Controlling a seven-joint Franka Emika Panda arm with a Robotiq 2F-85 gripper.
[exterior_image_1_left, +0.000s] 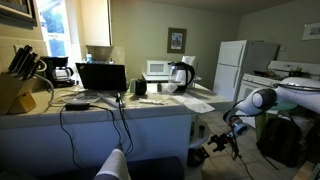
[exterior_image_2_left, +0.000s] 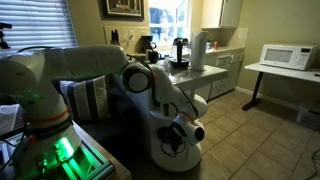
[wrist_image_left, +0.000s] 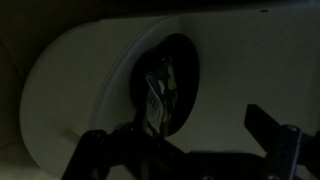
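Note:
A white rounded bin (exterior_image_2_left: 168, 154) stands on the floor in exterior view 2, with my gripper (exterior_image_2_left: 180, 138) low over it. Seen from the wrist, the white round body (wrist_image_left: 70, 85) has a dark oval opening. Inside that opening shows a packet-like item (wrist_image_left: 158, 98) with a pale label; the dim light hides its details. My gripper is open, its dark fingers (wrist_image_left: 265, 128) spread wide apart, and nothing is seen held between them. Exterior view 1 shows the gripper (exterior_image_1_left: 230, 142) small and dark near the floor.
A counter (exterior_image_1_left: 60, 118) carries a knife block (exterior_image_1_left: 20, 80), a black laptop (exterior_image_1_left: 102, 77) and a kettle (exterior_image_1_left: 183, 76). A white microwave (exterior_image_2_left: 291, 57) sits on a separate table at the right. Tiled floor (exterior_image_2_left: 245, 145) lies open beside the bin.

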